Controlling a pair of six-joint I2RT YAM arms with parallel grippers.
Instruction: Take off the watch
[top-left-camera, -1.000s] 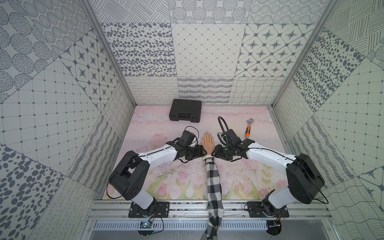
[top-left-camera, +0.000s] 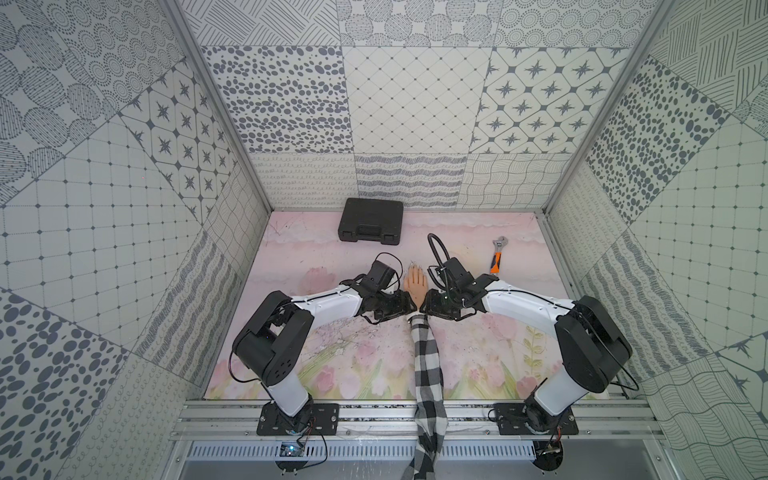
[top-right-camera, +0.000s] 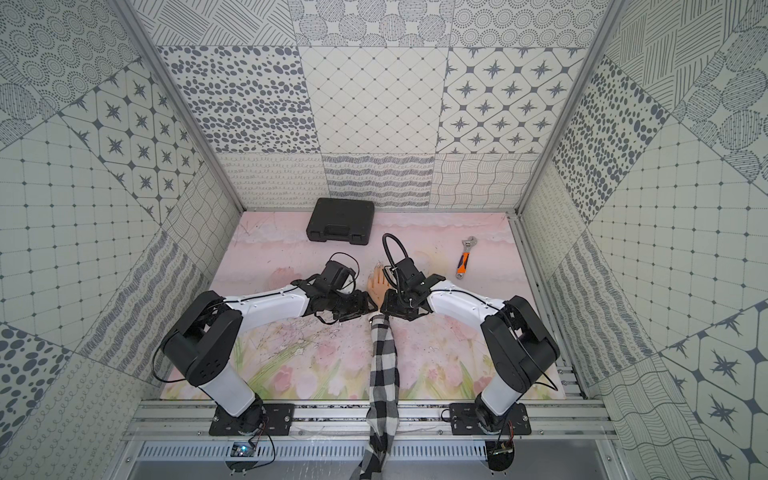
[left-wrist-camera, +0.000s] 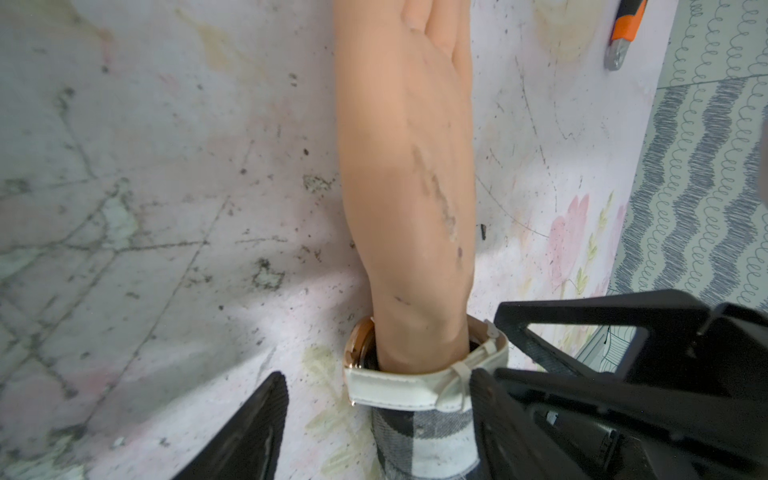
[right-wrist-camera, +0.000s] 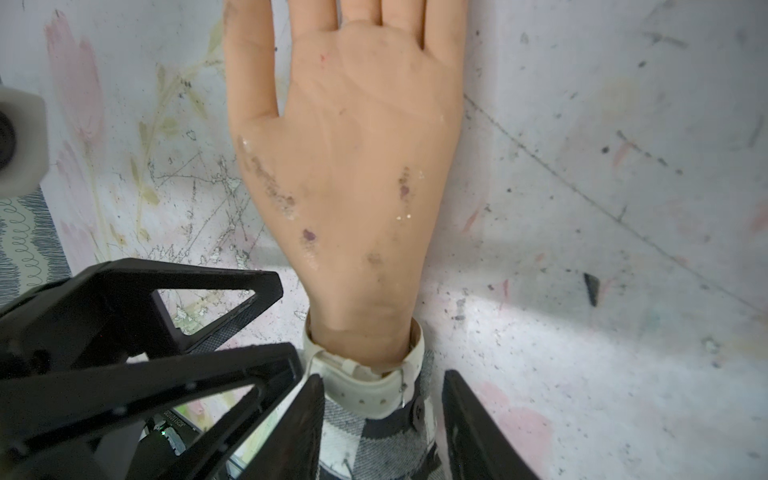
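Observation:
A cream-white watch strap circles the wrist of a mannequin hand, which lies on the table with its palm up in the right wrist view. The strap's loop and free end (right-wrist-camera: 352, 369) show on top of the wrist; the dial cannot be made out. My left gripper is open, its fingers apart on either side of the strap. From the other side, my right gripper stands open too, one fingertip close to the band and the other out past the wrist. Neither has anything clamped. Whether the fingertips touch the strap I cannot tell.
A black and white checked sleeve (top-left-camera: 429, 368) covers the forearm. Behind lie a black case (top-left-camera: 370, 221) and an orange-handled wrench (top-left-camera: 497, 256). The two grippers are very close together at the wrist. Both sides of the table are mostly clear.
Both arms have edged inward toward the wrist, the right one leftward and the left one rightward. Hand and strap look unmoved.

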